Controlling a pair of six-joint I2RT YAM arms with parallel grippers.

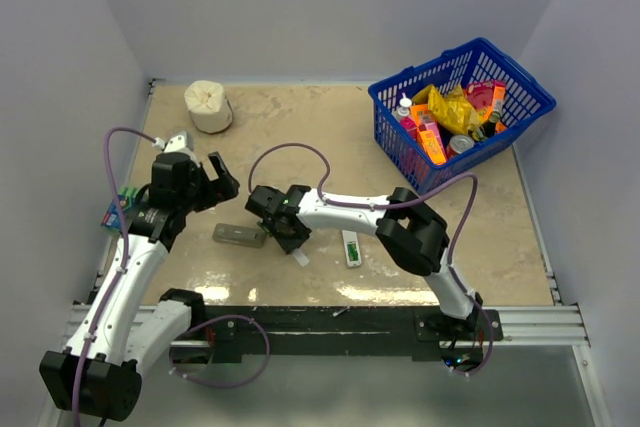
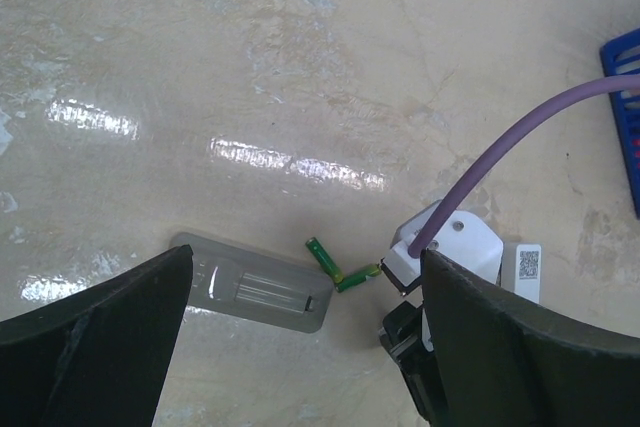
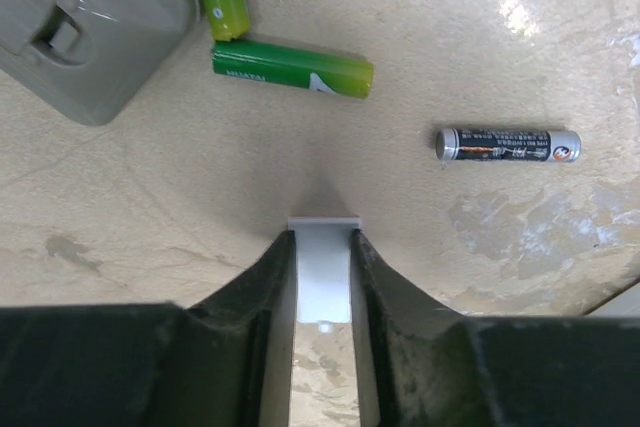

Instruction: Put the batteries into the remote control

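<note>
The grey remote [image 1: 238, 235] lies face down at left-centre, its battery compartment [image 2: 270, 292] visible in the left wrist view. Beside it are two green batteries [image 3: 292, 69], touching or nearly so, and a black-and-silver battery [image 3: 508, 145]. My right gripper is low over the table, fingertips close together at a pale rectangular piece [image 3: 323, 282], possibly the battery cover; whether it grips it I cannot tell. My left gripper stands open above and left of the remote, nothing between its fingers.
A white remote-like object [image 1: 351, 249] lies right of centre. A blue basket [image 1: 400, 131] of goods fills the back right, a white roll [image 1: 208, 106] stands at the back left, and a colourful box [image 1: 113, 209] is at the left edge. The back middle is clear.
</note>
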